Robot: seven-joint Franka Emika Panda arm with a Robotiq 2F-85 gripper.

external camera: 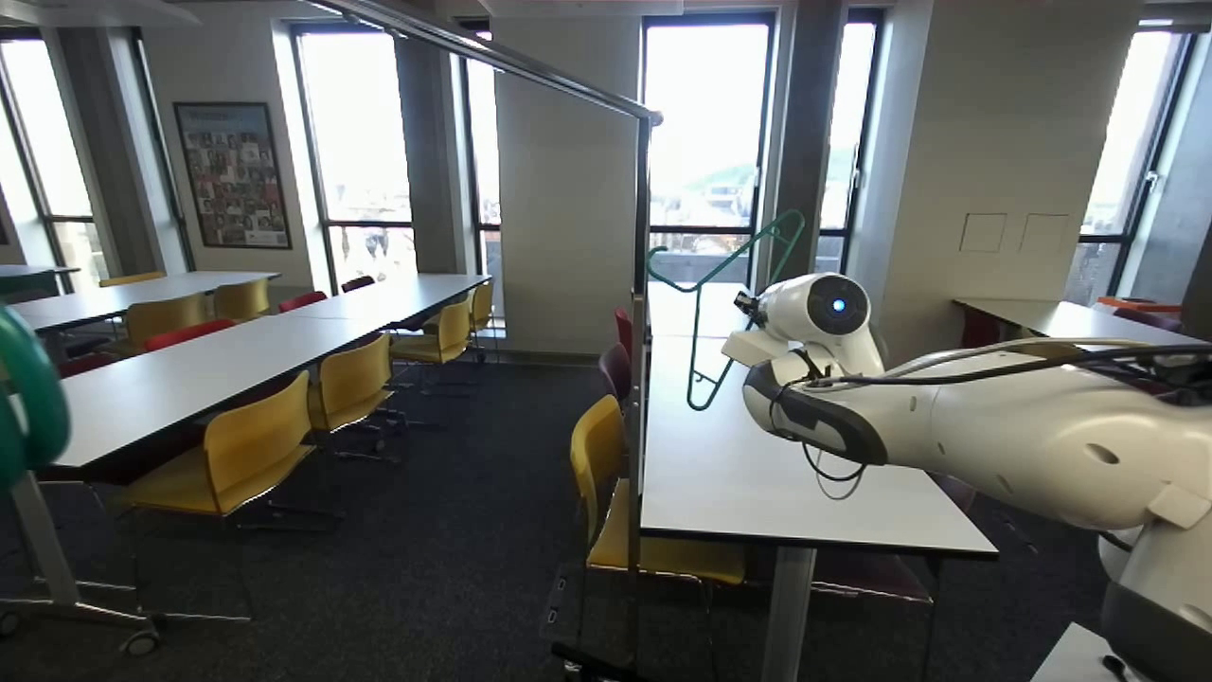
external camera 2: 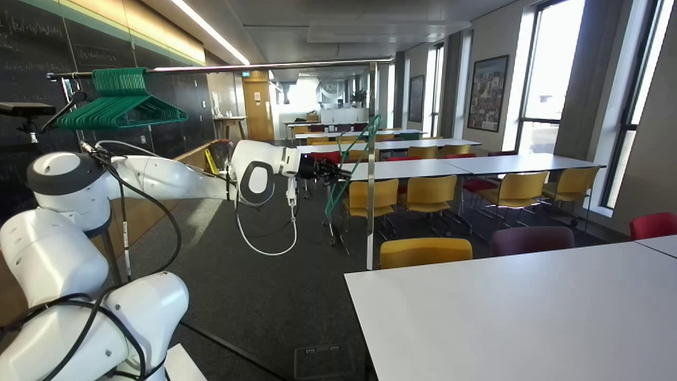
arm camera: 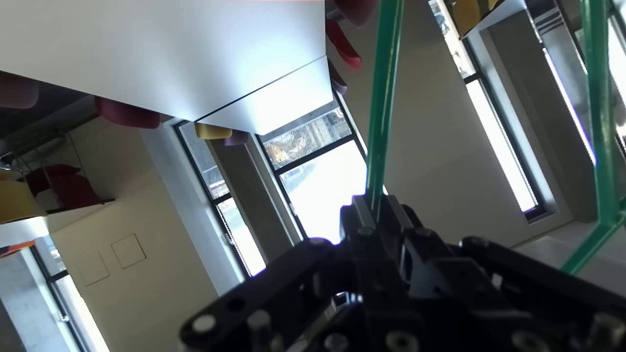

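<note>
A green hanger (external camera: pixel 706 277) is gripped by my gripper; its fingers are shut on one straight bar, which rises between the fingertips in the wrist view. In exterior view 1 the hanger is tilted, its hook to the left, close to the rail's upright and below the top bar. The same hanger (external camera 2: pixel 333 198) shows in exterior view 2 beside that upright, with the gripper (external camera 2: pixel 346 172) at its side. The metal rail (external camera 2: pixel 254 67) runs across the top. Many green hangers (external camera 2: pixel 127 105) hang bunched at its left end.
A white table (external camera 2: pixel 508 311) stands at the right in exterior view 2, chairs along its far edge. The rail's upright (external camera: pixel 642 398) rises close to the held hanger. Loose cables (external camera 2: pixel 295 238) hang below the wrist. Dark open floor (external camera: pixel 432 511) lies left of the upright.
</note>
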